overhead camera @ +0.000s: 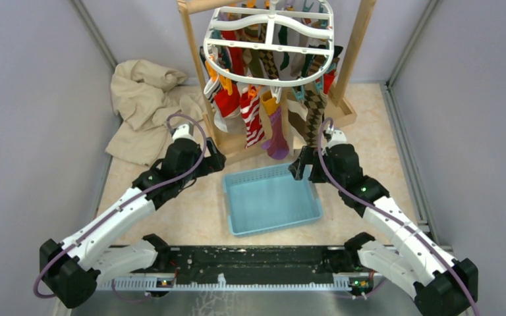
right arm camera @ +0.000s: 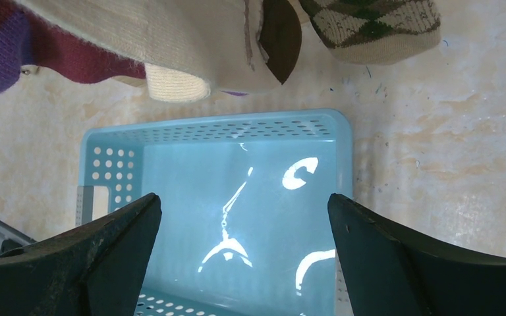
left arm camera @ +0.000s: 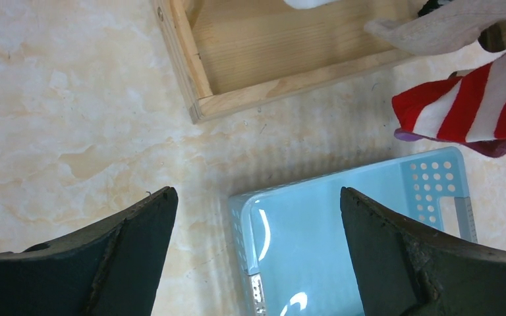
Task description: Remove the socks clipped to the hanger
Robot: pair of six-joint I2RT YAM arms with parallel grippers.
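A white oval hanger [overhead camera: 270,47] hangs at the top of the top view, with several socks clipped round it. At its front hang a red-and-white striped sock [overhead camera: 252,118], a purple sock with a mustard top [overhead camera: 276,131] and a brown diamond-pattern sock [overhead camera: 314,112]. The striped sock's foot [left arm camera: 481,99] reaches into the left wrist view; a beige sock [right arm camera: 191,39] crosses the top of the right wrist view. My left gripper [overhead camera: 219,155] is open and empty, left of the socks. My right gripper [overhead camera: 300,166] is open too, empty, below the diamond-pattern sock.
An empty blue basket [overhead camera: 273,201] lies on the floor between both arms. The wooden stand [overhead camera: 350,56] frames the hanger, its base edge [left arm camera: 303,87] behind the basket. A heap of beige cloth [overhead camera: 146,108] lies at the left. Bare floor [overhead camera: 377,131] shows at the right.
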